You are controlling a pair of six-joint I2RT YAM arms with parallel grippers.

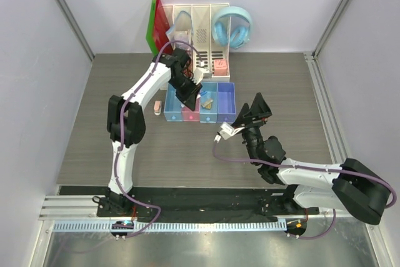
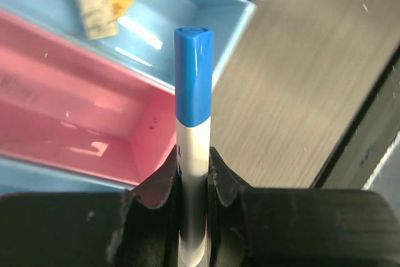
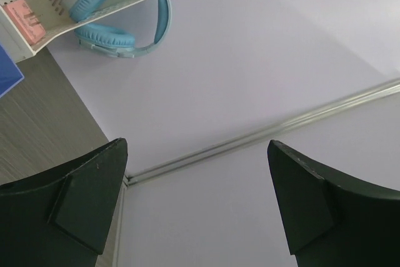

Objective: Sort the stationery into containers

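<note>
A blue-and-white cylindrical stationery item (image 2: 194, 79) stands between the fingers of my left gripper, which is shut on it above the pink compartment (image 2: 75, 98). Beside that, a light blue compartment (image 2: 162, 23) holds wooden pieces (image 2: 94, 7); a purple compartment (image 1: 226, 101) is at the row's right end. My right gripper is open and empty, raised at right of the containers, its tips at the top of the arm (image 1: 253, 107) in the top view.
A white rack (image 1: 203, 17) with headphones (image 1: 225, 14) and a pink block (image 1: 220, 67) stands at the back. A small pale item (image 1: 157, 107) lies left of the containers. The table right of the containers is mostly bare.
</note>
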